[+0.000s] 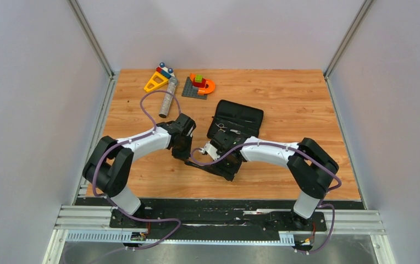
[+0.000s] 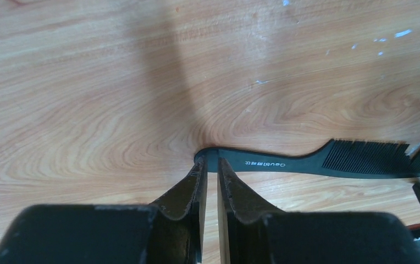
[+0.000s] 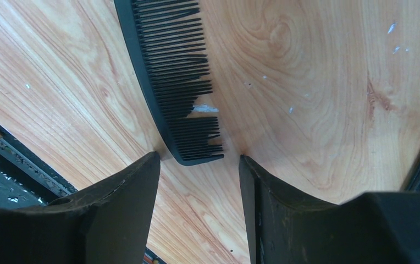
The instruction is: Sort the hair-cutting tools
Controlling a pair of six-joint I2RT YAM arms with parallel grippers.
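Note:
A black comb [image 2: 274,164] lies on the wood, handle to the left in the left wrist view, teeth to the right, some broken. My left gripper has its fingertips together at the rounded handle end; how firmly they grip it is hard to tell. My right gripper stands open around the toothed end of the comb [image 3: 169,110], a finger either side. An open black tool case [image 1: 235,113] with scissors [image 1: 220,127] in it lies behind the right arm.
Toy blocks [image 1: 199,83], a yellow toy [image 1: 154,82] and a silvery cylinder [image 1: 167,102] lie at the back left. The table [image 1: 301,99] is clear at the right. Purple cables loop over both arms.

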